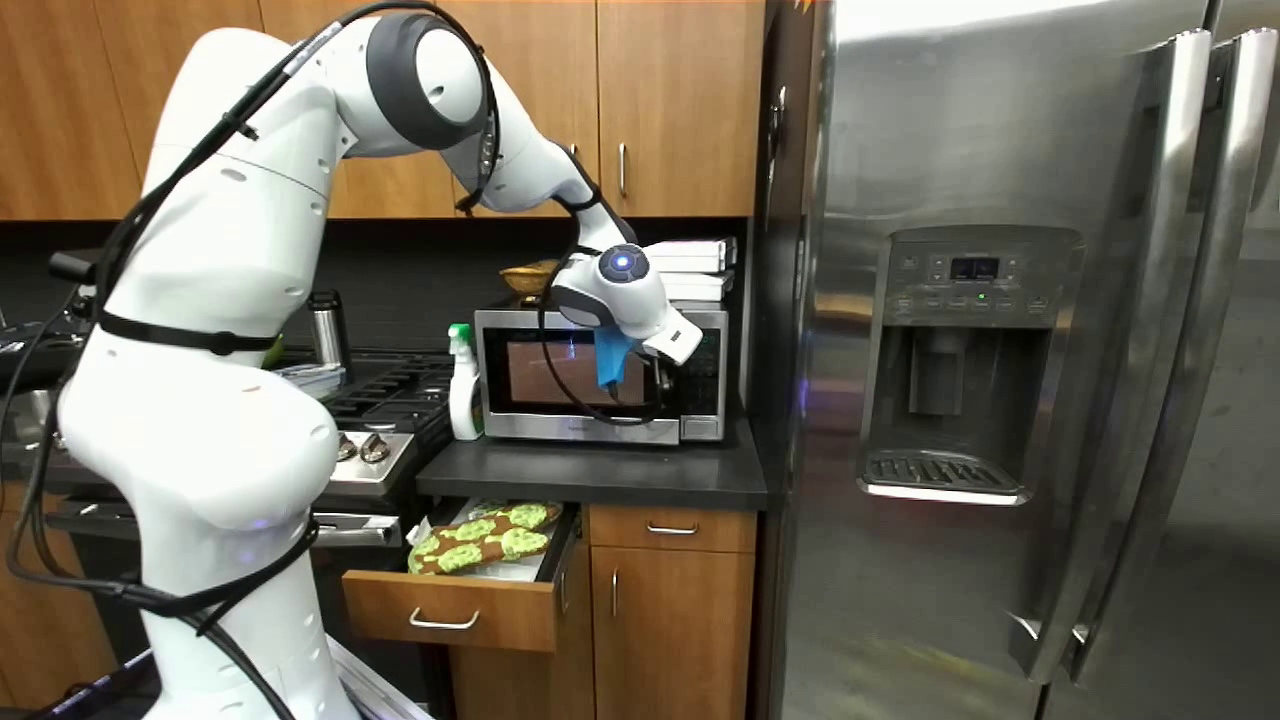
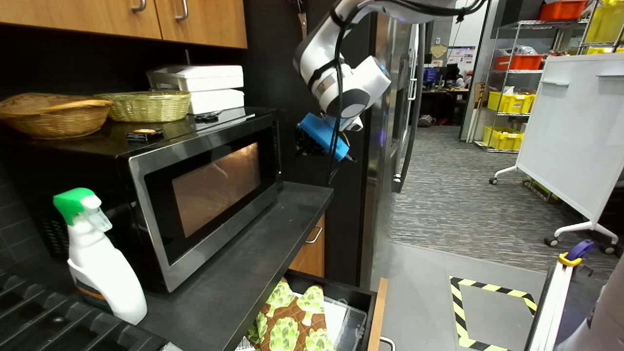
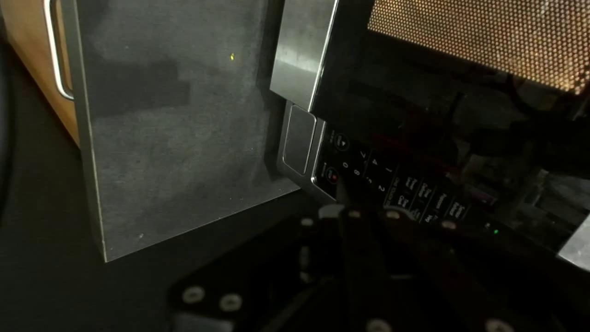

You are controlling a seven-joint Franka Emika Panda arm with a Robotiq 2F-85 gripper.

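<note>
The microwave (image 1: pixel 555 425), its door closed, sits on the dark counter with the arm's wrist in front of its right side. In the wrist view my gripper is dark and blurred, its tip over the lower part of the keypad (image 3: pixel 381 182). It looks shut, and nothing shows between its fingers. Whether the tip touches the panel cannot be told. From outside, the white wrist and a blue mount (image 2: pixel 323 135) hide most of the gripper.
Below the counter (image 2: pixel 234 275), a drawer (image 1: pixel 510 610) is pulled out with green-patterned brown mitts (image 1: pixel 477 547) inside. A spray bottle (image 2: pixel 105 269) stands left of the microwave. Baskets (image 2: pixel 146 106) and white boxes (image 2: pixel 213 87) rest on top. The fridge (image 1: pixel 828 576) is to the right.
</note>
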